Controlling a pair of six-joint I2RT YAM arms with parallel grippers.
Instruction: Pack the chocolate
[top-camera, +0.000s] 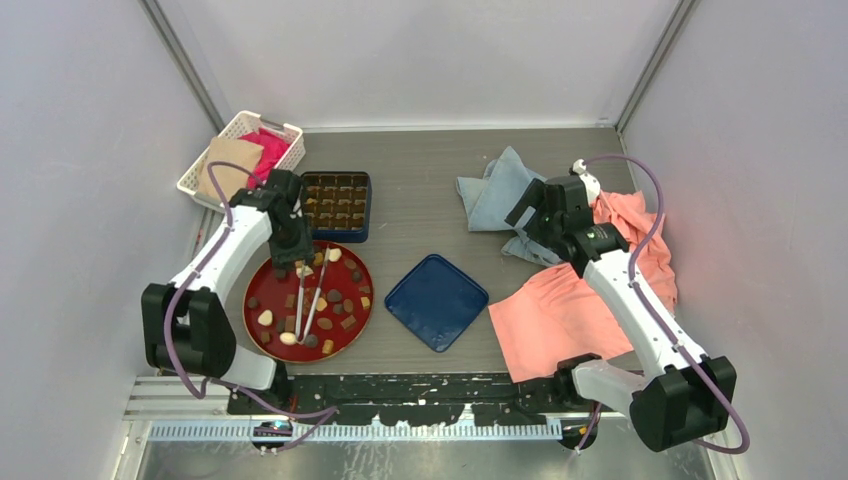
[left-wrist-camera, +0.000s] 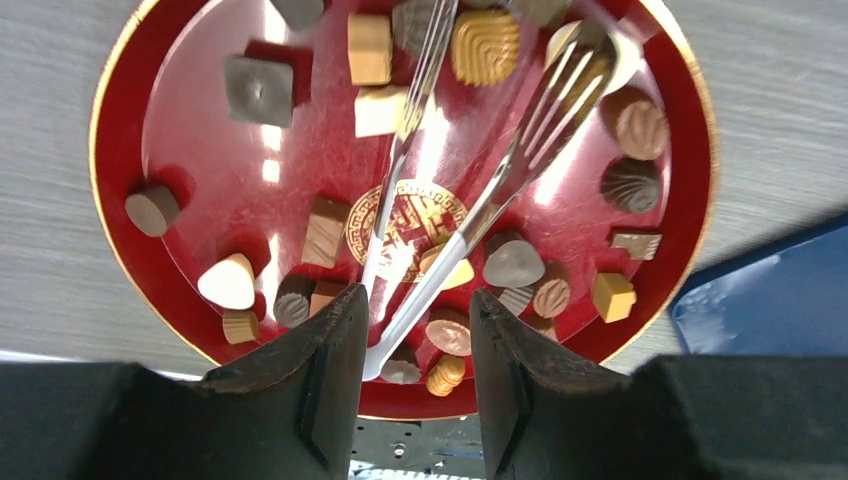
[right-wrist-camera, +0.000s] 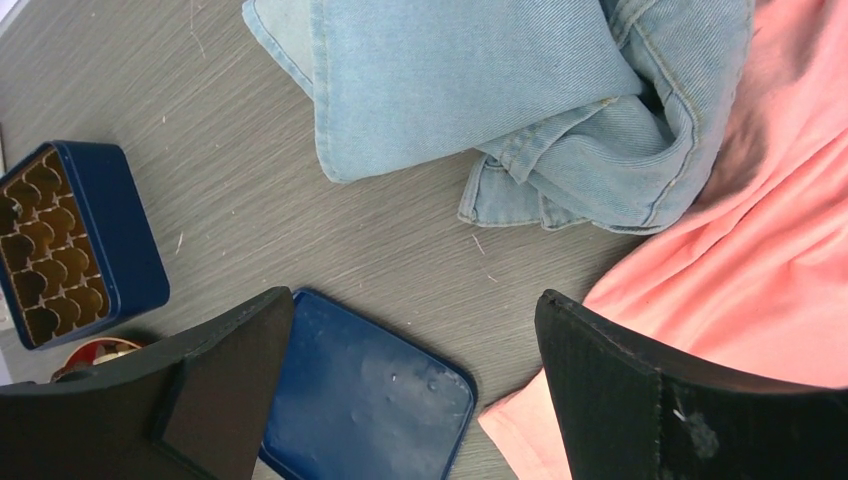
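Observation:
Silver tongs (left-wrist-camera: 440, 250) with white handles lie across the red round plate (top-camera: 262, 330), their joined end toward the front and their fork-like tip (left-wrist-camera: 570, 80) toward the back. Above the plate's back part, my left gripper has its fingers apart; in its wrist view the handle end shows between them, and nothing is gripped. Several brown, tan and white chocolates (left-wrist-camera: 260, 90) are scattered on the plate. Behind it stands a dark blue box (top-camera: 368, 215) with brown compartments (top-camera: 345, 200) that look empty. My right gripper is open above the table, holding nothing.
An empty blue tray or lid (top-camera: 437, 302) lies at mid-table. Folded denim (top-camera: 490, 200) and pink cloth (top-camera: 560, 320) cover the right side. A white basket (top-camera: 240, 125) holding a brown item and pink cloth stands back left. Bare table lies between box and denim.

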